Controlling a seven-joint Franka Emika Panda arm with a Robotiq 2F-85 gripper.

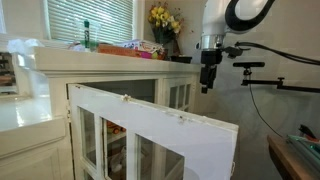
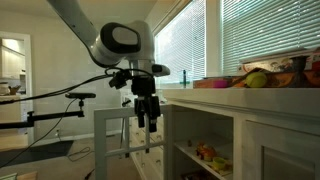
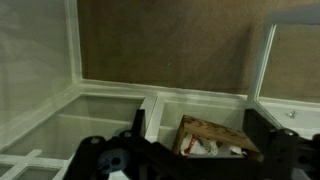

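Note:
My gripper (image 1: 207,83) hangs in the air above and behind the white cabinet door (image 1: 165,125), which stands swung out with glass panes in it. In the wrist view the two dark fingers (image 3: 258,126) are spread wide apart, with no object held between them. Exterior view 2 has the gripper (image 2: 147,118) pointing down close to the open door (image 2: 120,145); whether they touch cannot be told. Below it, the wrist view takes in white frames, glass and a wooden box (image 3: 215,134) with small items in it.
The open cabinet (image 2: 200,130) has a shelf with small red and orange items (image 2: 208,154). On the white counter (image 1: 110,60) stand a green bottle (image 1: 87,36), boxes and a vase of yellow flowers (image 1: 164,20). A wooden table edge (image 1: 290,157) lies at the right.

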